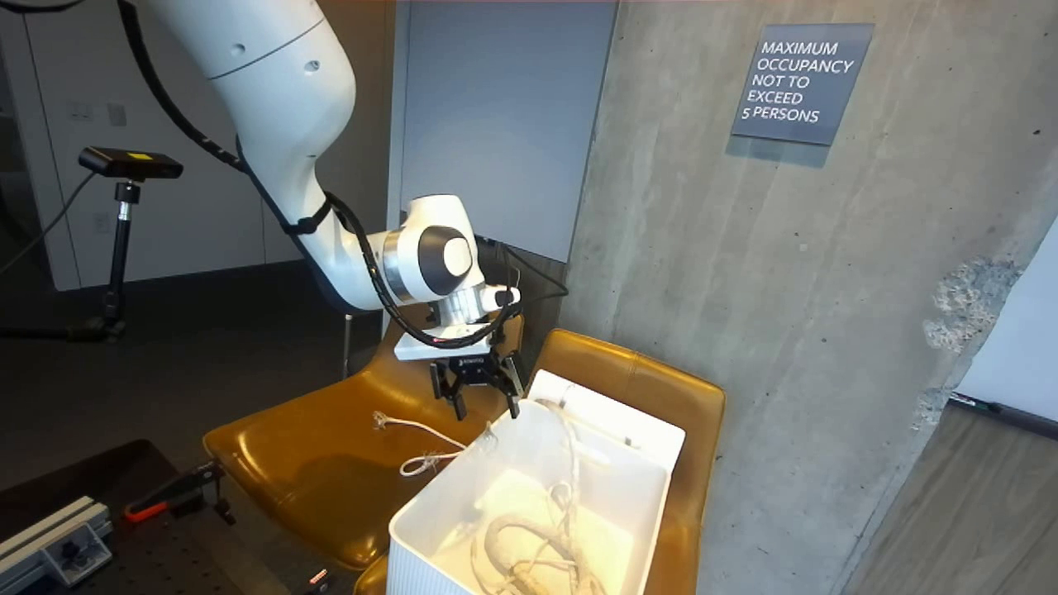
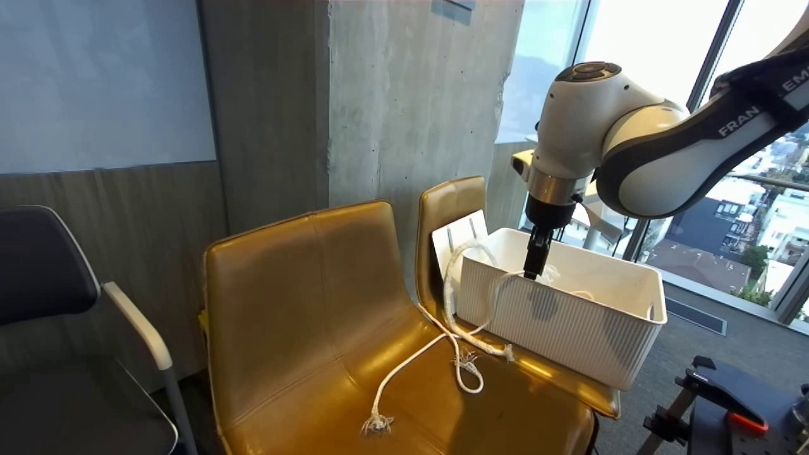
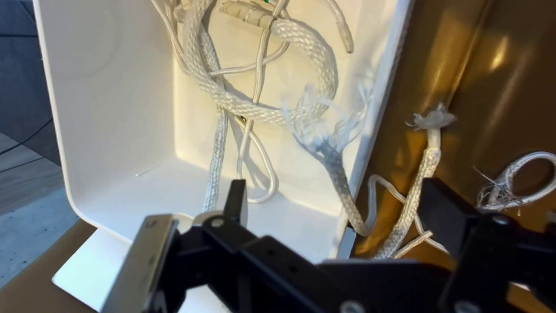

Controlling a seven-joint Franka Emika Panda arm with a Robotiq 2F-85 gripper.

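Note:
In exterior view 1 my open gripper hangs at the far rim of the white bin, nothing held. Exterior view 2 shows the gripper at the top edge of the bin's long ribbed side. Seen from the wrist, one finger is over the bin's inside and the other over the chair side. Between them in that view, a frayed rope end bends over the rim, and another white rope lies outside. More ropes coil in the bin; a thin cord trails over the chair.
The bin stands on a brown chair, its white panel against the backrest. A second brown chair adjoins it. A concrete wall rises behind; a dark table with a clamp stands at lower left in exterior view 1.

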